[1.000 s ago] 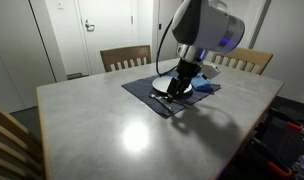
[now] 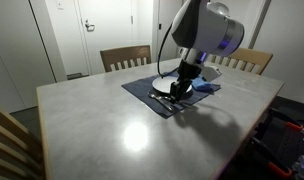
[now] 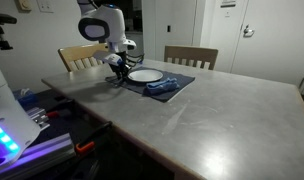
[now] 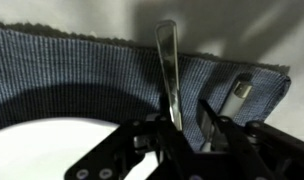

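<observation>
In the wrist view a slim silver utensil handle [image 4: 167, 55] lies across a dark ribbed mat [image 4: 52, 75]. My gripper is at the handle's lower end, its fingers spaced apart. The handle runs down close beside the left finger; its lower end is hidden by the gripper. A second silver utensil [image 4: 235, 100] is on the mat to the right, near the other finger. In exterior view 1 my gripper [image 2: 176, 93] is low over the mat, in front of the white plate [image 2: 164, 84]. I cannot tell there whether it touches a utensil.
A blue cloth item [image 3: 164, 86] sits on the mat beside the plate. Several chairs surround the table, among them a wooden one [image 3: 192, 57] at its far side. The broad white tabletop [image 2: 92, 120] to the left is clear in exterior view 1.
My gripper has shifted slightly to the right in exterior view 1, staying low at the mat. Plate, mat and blue item have not visibly moved.
</observation>
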